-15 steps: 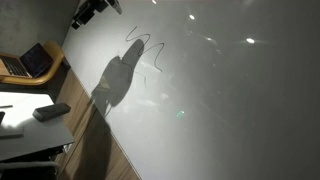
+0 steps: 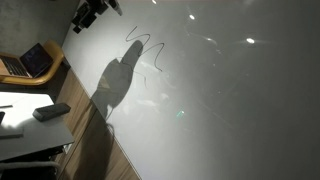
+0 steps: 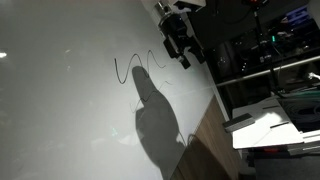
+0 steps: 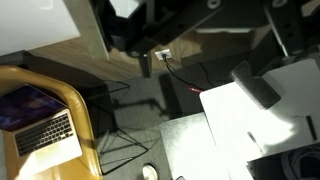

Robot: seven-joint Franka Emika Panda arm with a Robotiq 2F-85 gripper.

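A wavy black line (image 3: 140, 62) is drawn on the large white board (image 3: 60, 120). In exterior view 1 the same line (image 2: 148, 45) shows in the upper left part of the board, above the arm's dark shadow. My gripper (image 3: 189, 57) is held close to the board's edge, to the right of the line in exterior view 2. Only its dark lower end (image 2: 94, 14) enters exterior view 1 at the top. In the wrist view the gripper has its dark fingers wide apart. It is open, and nothing shows between them.
A dark block (image 4: 258, 88) lies on a white table (image 4: 195, 142) beside the board. A laptop (image 4: 45, 130) rests on an orange-yellow chair (image 4: 88, 150). A thin black cable (image 4: 180, 75) runs near the table. Most of the board is free of objects.
The gripper has shifted slightly at the top edge of exterior view 1, and its shadow on the board has changed a little. Everything else stays put.
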